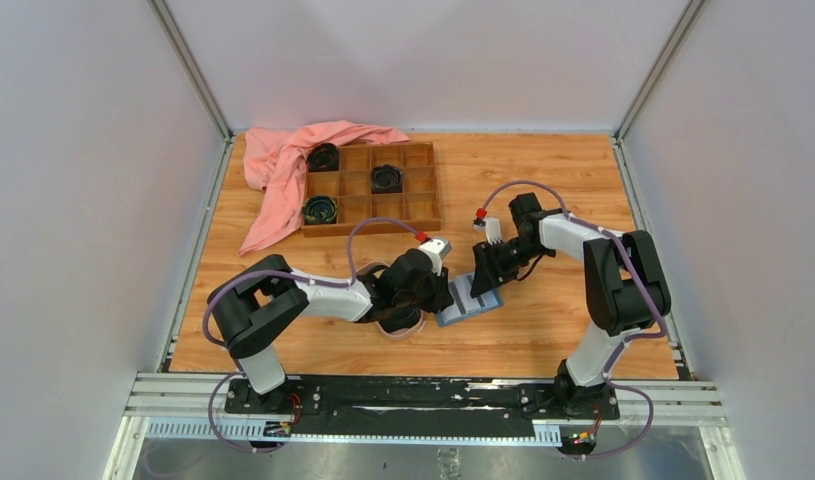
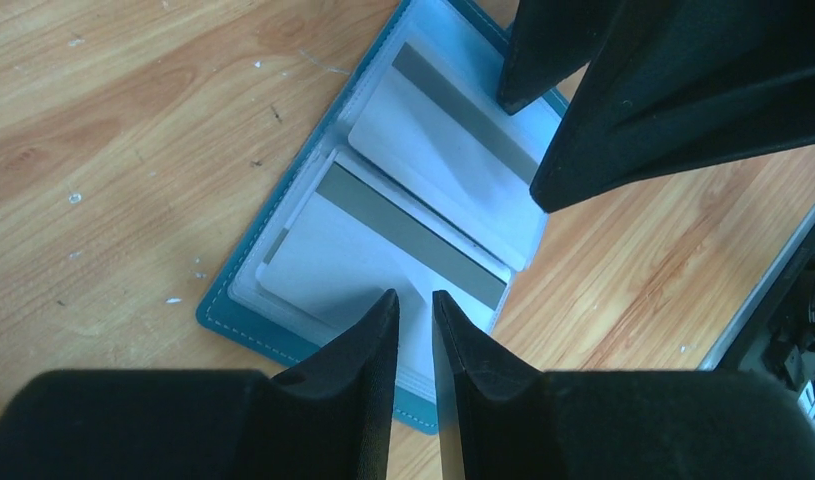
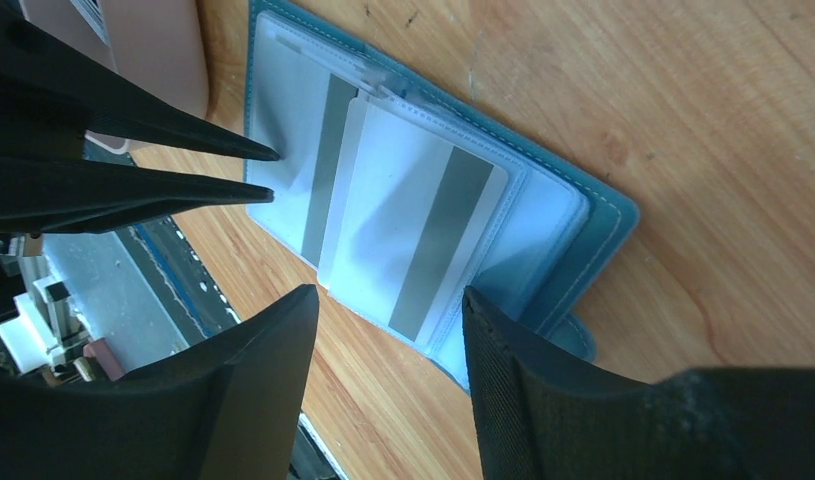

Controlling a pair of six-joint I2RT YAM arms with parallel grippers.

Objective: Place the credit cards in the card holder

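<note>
The blue card holder (image 1: 470, 311) lies open and flat on the table, with clear pockets. A white card (image 2: 368, 265) with a grey stripe rests in its left half. Another white card (image 3: 423, 220), also striped, is at the right half, its edge by the first card. My left gripper is over the left half; its fingers stand close together with a narrow gap, nothing plainly seen between them. Above the right half is my right gripper, its fingers apart and no card gripped. The top view hides both sets of fingertips.
A pinkish round container (image 1: 408, 331) stands beside the holder, partly under the left arm. Behind are a wooden compartment tray (image 1: 423, 209) with several dark coiled items and a pink cloth (image 1: 273, 190). Wood beyond the holder is bare.
</note>
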